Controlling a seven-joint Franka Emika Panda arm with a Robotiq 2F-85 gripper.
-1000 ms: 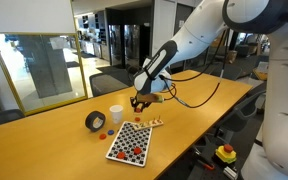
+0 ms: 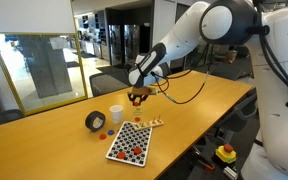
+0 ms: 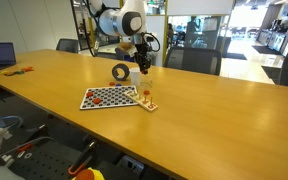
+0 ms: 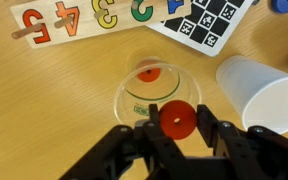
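Note:
In the wrist view my gripper is shut on a round red piece (image 4: 178,120), held between its dark fingertips. Behind that piece shows a clear cup (image 4: 124,104), seen from above, with a second red piece (image 4: 149,72) visible within its outline. Whether the held piece is above the rim or inside the cup is hard to judge. Exterior view 1 has the gripper (image 2: 137,97) over the far middle of the table, but its fingers are small there.
A white cup (image 4: 262,96) stands close beside the clear one. Nearby are a wooden number strip (image 4: 94,18), a checkered board (image 2: 129,143) with red pieces on it, and a black roll (image 2: 94,121). The table's right side (image 3: 224,115) is bare.
Over the last second my arm and gripper have moved a short way across the table, at about the same height. The board, white cup and black roll stay where they were.

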